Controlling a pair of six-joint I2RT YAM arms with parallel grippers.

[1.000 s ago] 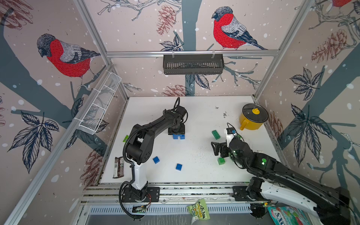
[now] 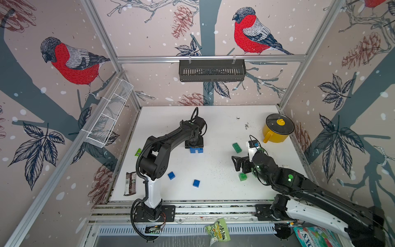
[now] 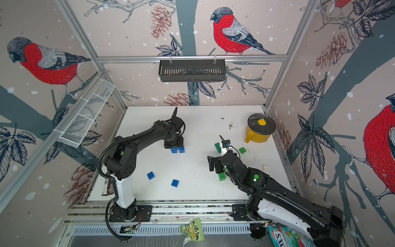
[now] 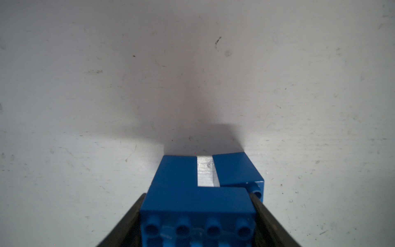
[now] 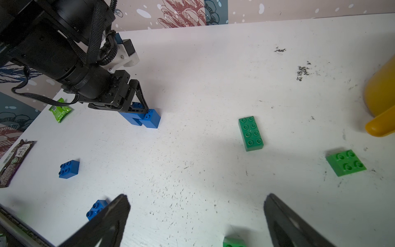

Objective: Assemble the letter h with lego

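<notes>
My left gripper [image 2: 193, 143] is shut on blue bricks [image 4: 196, 201] at the left-centre of the table; the top piece lies across two blue bricks with a gap between their ends. Two loose blue bricks [image 2: 171, 175] [image 2: 196, 183] lie nearer the front. A long green brick [image 5: 250, 133] lies right of centre, with smaller green bricks [image 5: 345, 162] [image 3: 221, 176] around it. My right gripper [image 3: 215, 161] stands open above the table, empty.
A yellow pot [image 2: 274, 129] stands at the back right. A wrapper [image 2: 130, 183] and a small green packet [image 5: 60, 109] lie on the left. The back middle of the table is clear.
</notes>
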